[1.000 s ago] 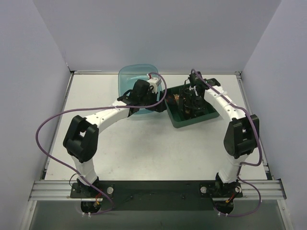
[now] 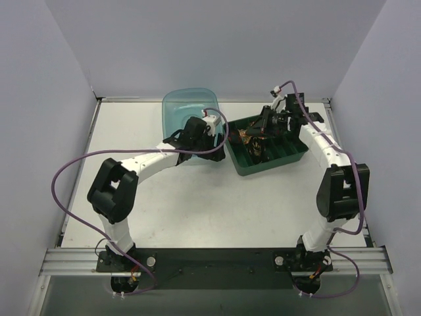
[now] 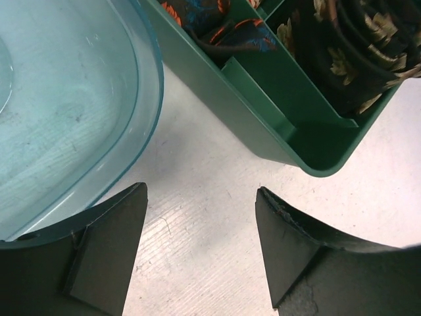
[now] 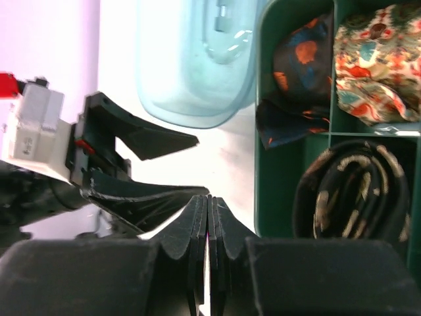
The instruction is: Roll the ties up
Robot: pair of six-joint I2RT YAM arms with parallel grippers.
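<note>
A dark tie with tan leaves (image 4: pixel 352 194) lies coiled in a front compartment of the green divided box (image 3: pixel 247 125). Behind it, in the right wrist view, are a red-and-cream patterned tie (image 4: pixel 371 62) and a dark tie with orange flowers (image 4: pixel 299 59), each in its own compartment. The flowered one's end lies up over the divider and the box's rim. My left gripper stands open between the blue basin and the box, only bare table between its fingers. Over the box, my right gripper is shut, with no tie visible between its fingertips.
A clear blue basin (image 2: pixel 187 108) stands left of the box, close to my left fingers, and looks empty where visible. The white table (image 2: pixel 210 210) is clear in front. My right arm covers the box's back right part from above.
My right arm has swung to the right and its gripper now sits differently over the box, uncovering more of the red-and-cream tie. The left gripper has shifted slightly toward the front.
</note>
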